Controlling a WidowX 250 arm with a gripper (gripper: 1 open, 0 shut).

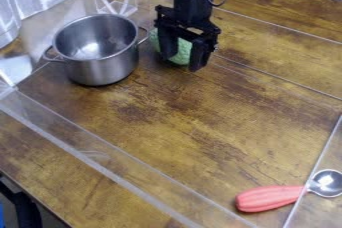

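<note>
The black gripper (182, 42) is low at the top centre, over a green object (167, 46) that its dark fingers partly cover. Whether it grips that object is unclear. A steel pot (96, 62) stands just left of them.
A pink-handled scoop (274, 197) with a metal head lies at the bottom right. The wooden table (187, 142) is otherwise bare in the middle and right. Clear plastic edging runs along the left and lower right.
</note>
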